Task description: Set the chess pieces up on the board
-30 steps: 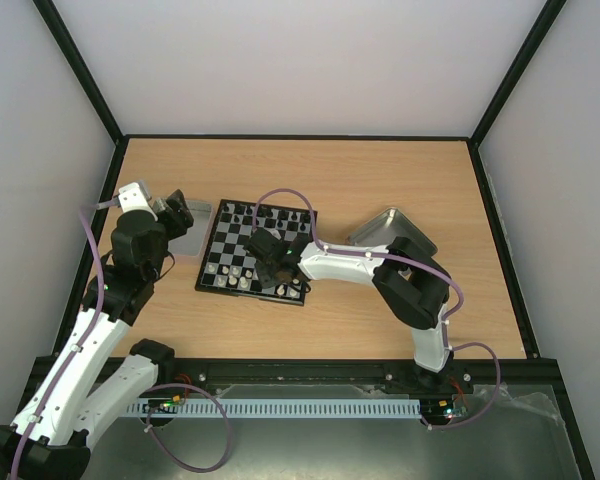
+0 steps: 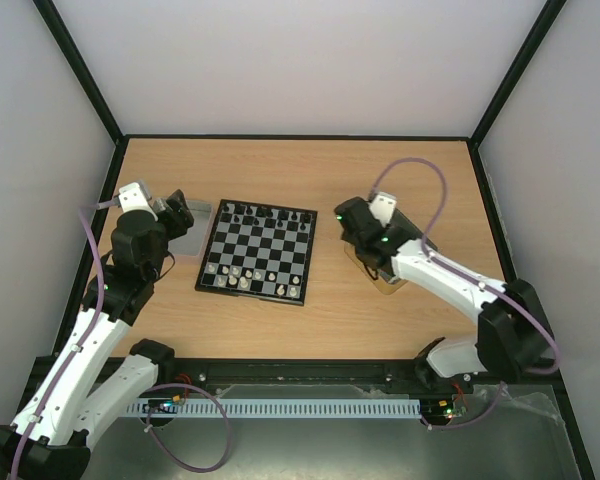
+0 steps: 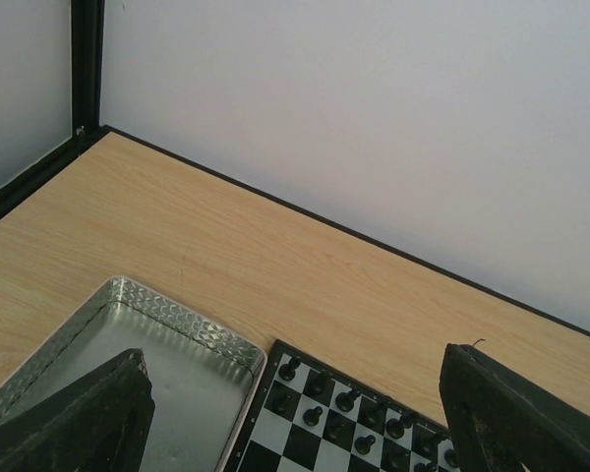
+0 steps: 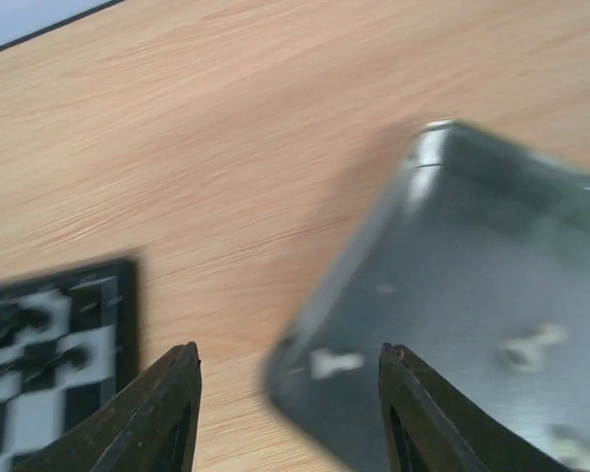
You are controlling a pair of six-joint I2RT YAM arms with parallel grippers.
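Observation:
The chessboard (image 2: pixel 256 250) carries dark pieces on its far rows and white pieces (image 2: pixel 244 284) on the near rows. My right gripper is over the right tray (image 4: pixel 452 265), its fingers apart with nothing seen between them. Blurred white pieces (image 4: pixel 526 349) lie in that tray. My left gripper hangs open and empty over the left tray (image 3: pixel 158 314), beside the board's dark pieces (image 3: pixel 313 415).
The wooden table (image 2: pixel 330 170) is clear along the back and front. Dark frame edges and pale walls enclose it. The left tray sits directly left of the board.
My right arm has swung rightward from over the chessboard to over the right tray, uncovering the board. The left arm has not moved.

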